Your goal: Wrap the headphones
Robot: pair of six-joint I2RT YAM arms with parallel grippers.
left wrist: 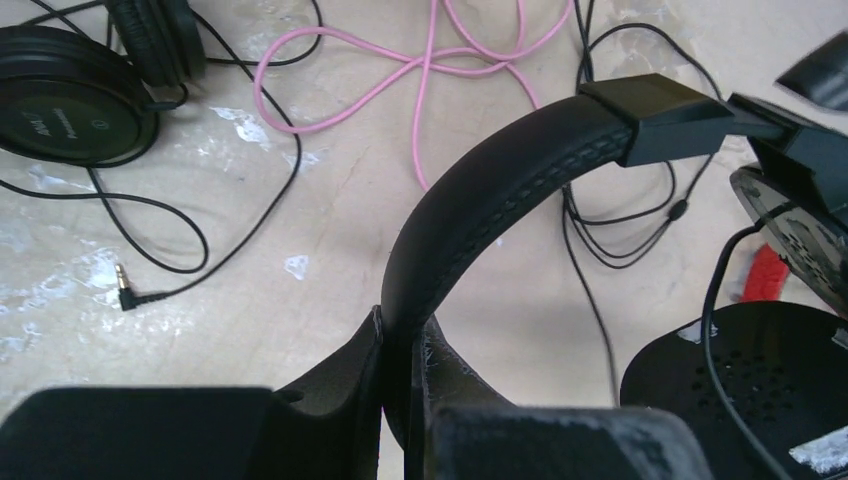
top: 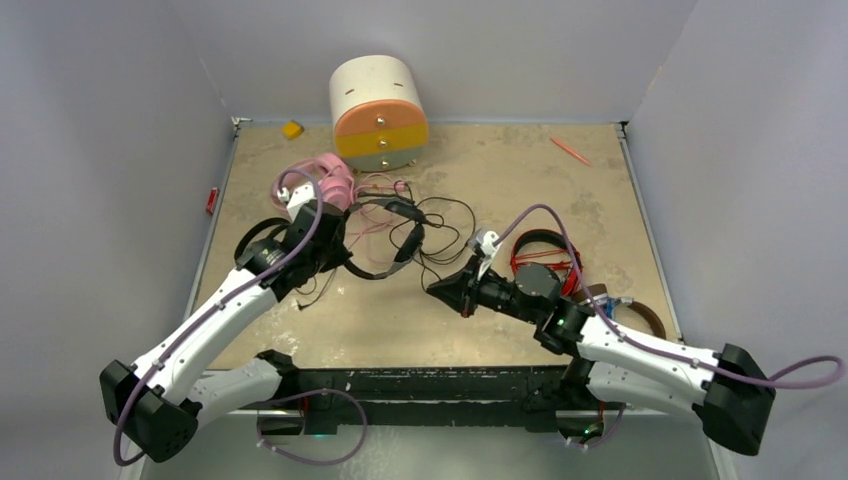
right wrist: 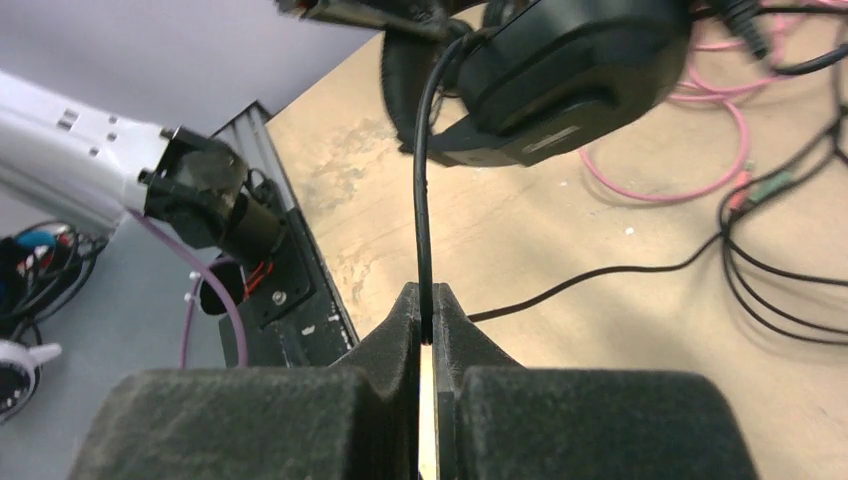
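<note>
My left gripper is shut on the padded headband (left wrist: 500, 170) of a black headset, lifted above the table (top: 350, 340). In the top view the headset's cups (top: 408, 240) hang to the right of that gripper. My right gripper (top: 432, 288) is shut, below and right of the cups; in the right wrist view the black cable (right wrist: 423, 210) runs from the headset down into its fingertips (right wrist: 443, 330). More black cable lies in loops on the table.
Pink headphones (top: 335, 180) and their cable lie behind the left arm, another black pair (left wrist: 70, 100) beside them. Red headphones (top: 540, 238) sit at right. A drawer box (top: 380, 105) stands at the back. The front middle is fairly clear.
</note>
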